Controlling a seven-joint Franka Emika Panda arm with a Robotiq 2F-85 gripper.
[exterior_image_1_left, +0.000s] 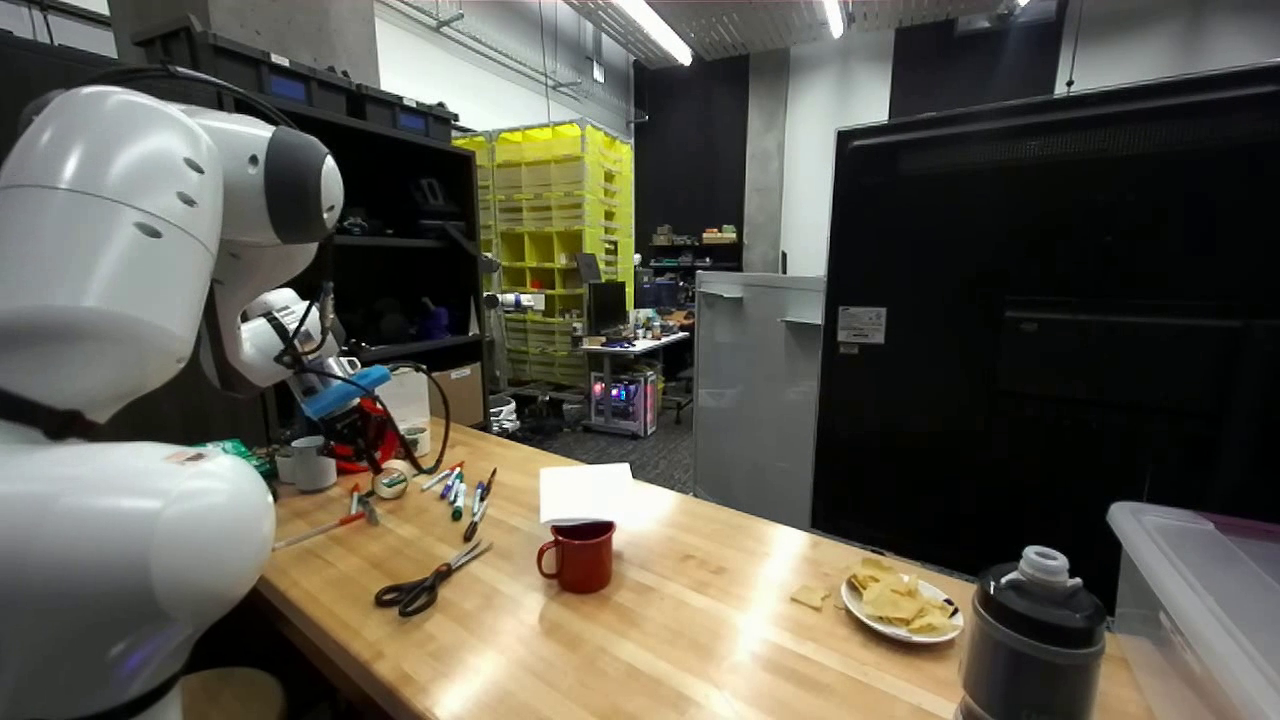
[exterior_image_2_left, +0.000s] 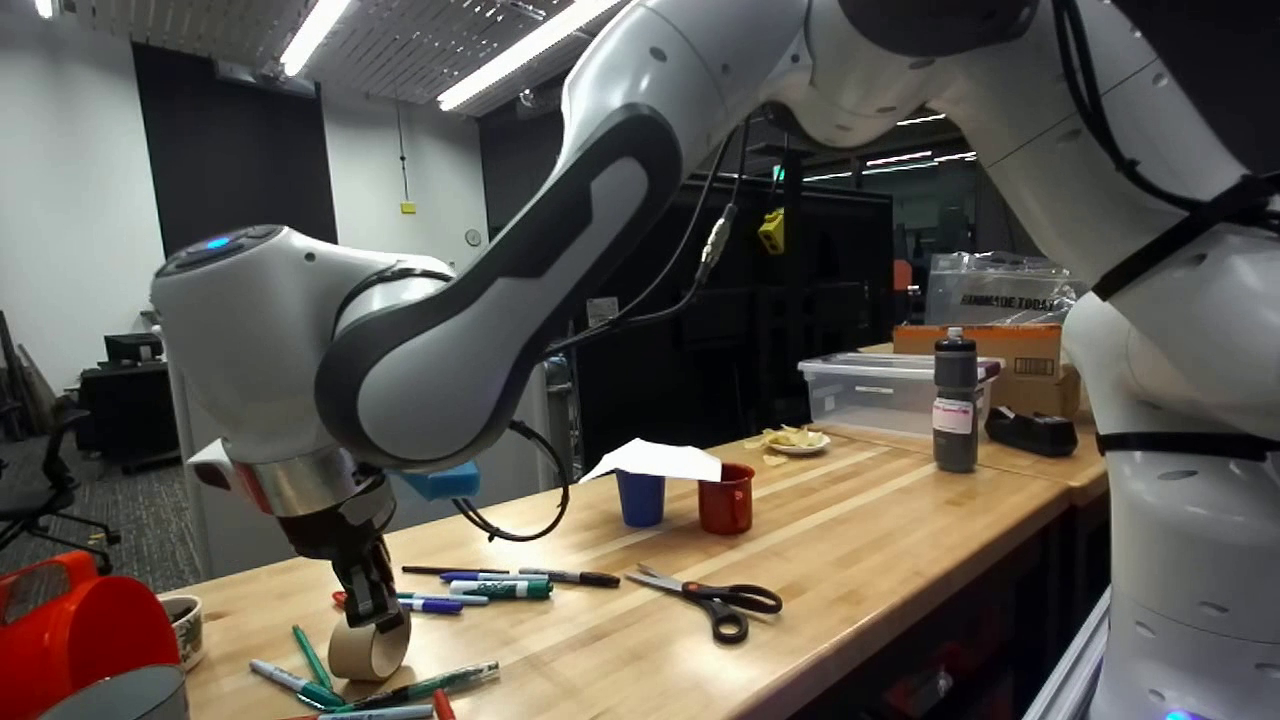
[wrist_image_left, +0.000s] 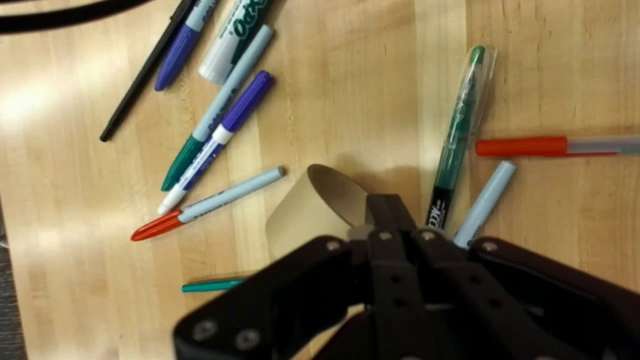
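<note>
My gripper points down with its black fingers together. A brown cardboard tape roll (wrist_image_left: 312, 210) lies on its side right beside the fingertips, its open end facing them. In exterior view 2 the tip of the gripper (exterior_image_2_left: 384, 617) overlaps the upper edge of the roll (exterior_image_2_left: 360, 649); whether they touch is unclear. Nothing shows between the fingers. From exterior view 1, the gripper (exterior_image_1_left: 369, 461) is small and dark just above the roll (exterior_image_1_left: 390, 484).
Several pens and markers (wrist_image_left: 210, 147) lie around the roll. A green clear pen (wrist_image_left: 459, 132) is close on the other side of the fingers. Scissors (exterior_image_1_left: 426, 586), a red mug (exterior_image_1_left: 583, 558), paper (exterior_image_1_left: 584, 490) and a chip plate (exterior_image_1_left: 902, 634) stand further along; bare table lies between.
</note>
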